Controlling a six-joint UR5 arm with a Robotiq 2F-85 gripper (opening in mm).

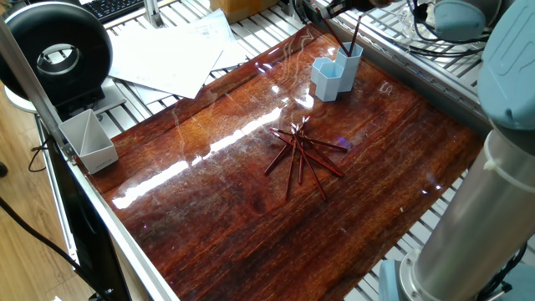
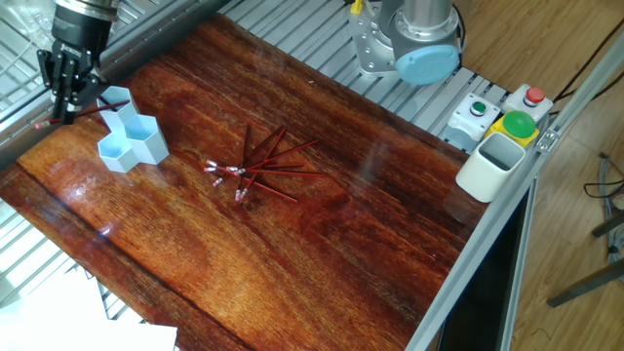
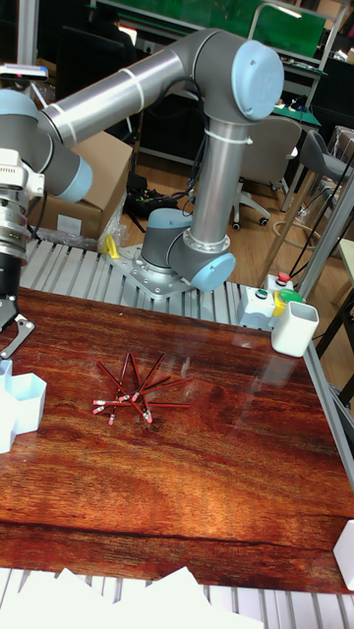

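A pale blue holder of joined hexagonal cups (image 2: 118,153) stands near one end of the brown wooden board (image 2: 244,263). Above its rear cup is my gripper (image 2: 63,115), pointing down, its dark fingers close together. A red pencil (image 2: 109,106) slants from the cup past the fingertips; whether they grip it is unclear. In exterior view 1, two pencils (image 1: 355,35) rise from the taller cup, leaning apart. Several dark red pencils (image 2: 263,168) lie in a crossed heap mid-board. Exterior view 3 cuts off the holder (image 3: 23,404) and part of the gripper at its left edge.
A white open box (image 1: 89,142) stands by the board's far end, and papers (image 1: 171,54) lie along one side. Near the frame rail are a white cup (image 2: 489,168) and push-button boxes (image 2: 475,115). Much of the board around the heap is bare.
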